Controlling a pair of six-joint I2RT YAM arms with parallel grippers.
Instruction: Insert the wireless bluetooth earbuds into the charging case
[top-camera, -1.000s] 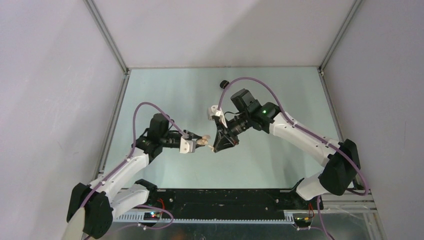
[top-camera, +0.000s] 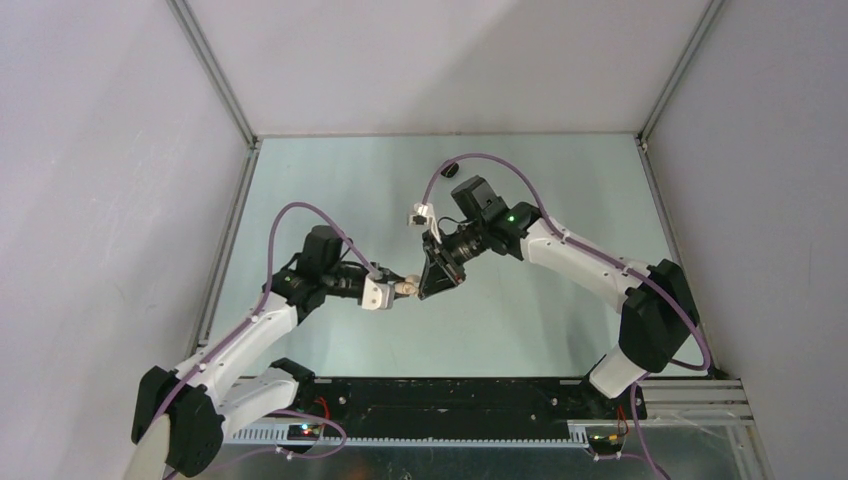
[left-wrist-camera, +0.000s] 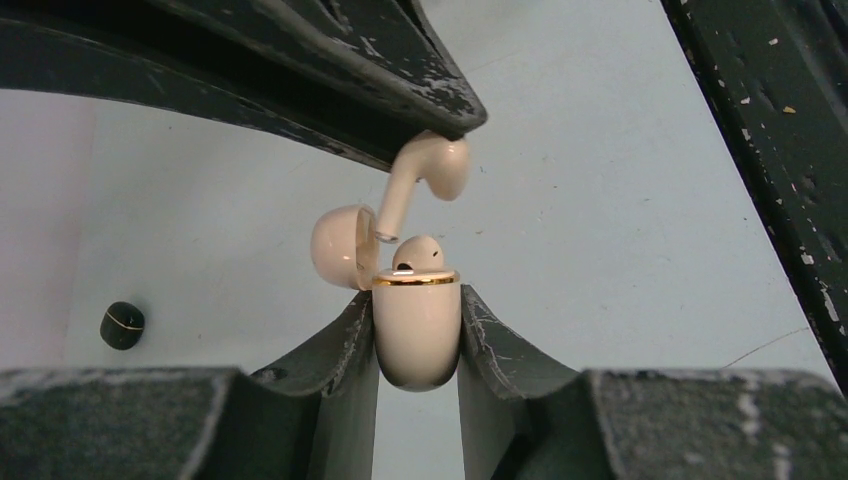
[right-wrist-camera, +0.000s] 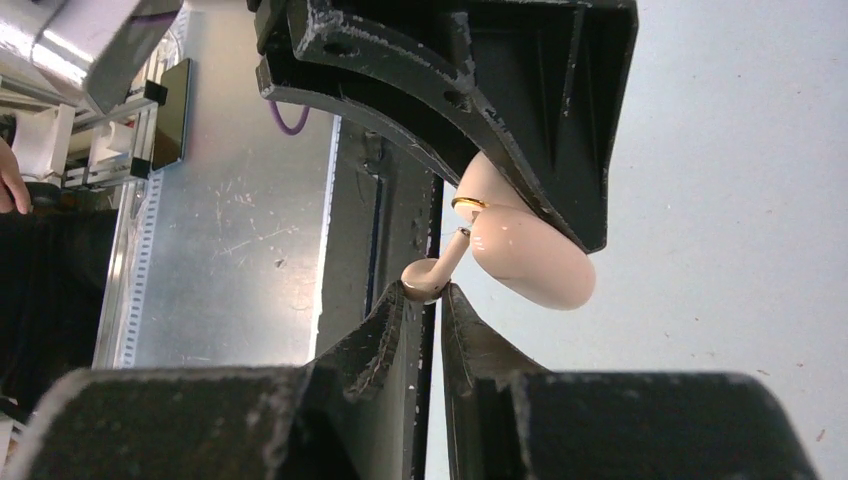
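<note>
My left gripper is shut on the pale charging case (left-wrist-camera: 416, 340), held upright with its lid (left-wrist-camera: 340, 245) flipped open and one earbud (left-wrist-camera: 418, 250) seated inside. My right gripper is shut on the other earbud (right-wrist-camera: 423, 278), gripped by its head with the stem pointing at the case. In the left wrist view this earbud hangs just above the case opening, stem down, beside the lid. In the top view both grippers meet near the table's middle.
A small black round object (top-camera: 450, 170) lies at the back of the table (top-camera: 560, 320). The table is otherwise clear around the arms; walls stand at the sides and back.
My right arm has moved left, bringing its earbud closer to the case. My left arm has barely moved.
</note>
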